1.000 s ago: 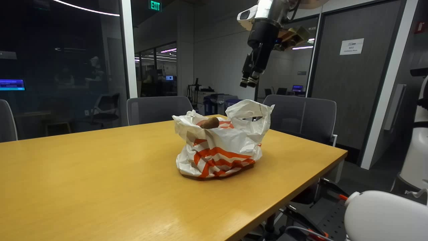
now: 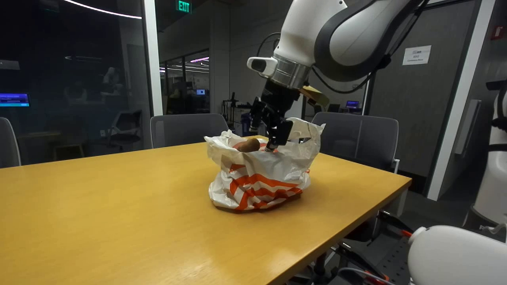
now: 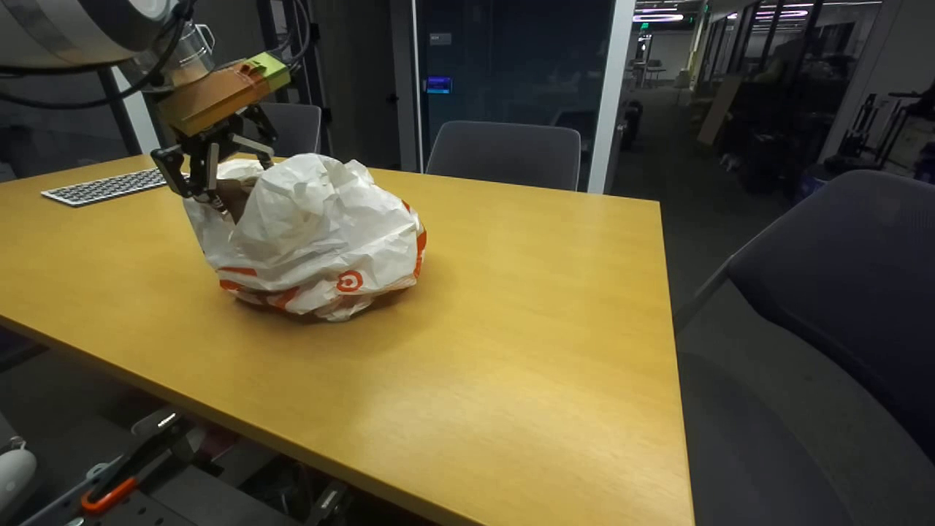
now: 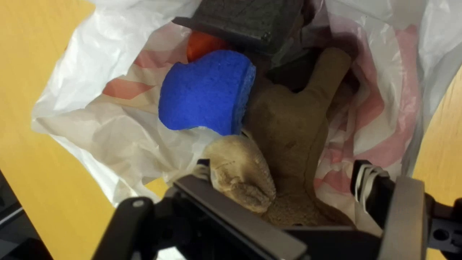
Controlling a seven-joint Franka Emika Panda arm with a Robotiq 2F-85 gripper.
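Note:
A white plastic bag with red markings [image 2: 266,180] stands on the wooden table, its mouth open upward. Over that mouth is my gripper [image 2: 262,137], its fingers spread wide and nothing held. In the wrist view the left finger lies close beside a tan, rounded object [image 4: 240,169], and I cannot tell whether they touch. A brown, limb-shaped object [image 4: 290,130] lies between the two fingers, lower in the bag. Farther in are a blue spongy piece [image 4: 203,93], a dark block [image 4: 247,19] and a bit of something orange [image 4: 203,44]. The bag's bottom is hidden.
Behind the bag, in the second exterior view, a keyboard [image 3: 109,185] lies on the table. The rest of the tabletop [image 3: 526,333] is clear. Loose bag walls [image 4: 104,65] rise around the gripper. Grey chairs [image 2: 356,137] stand along the table.
My gripper has come down and to the left, from well above the bag to its mouth. Its fingers have spread. The bag has not visibly moved.

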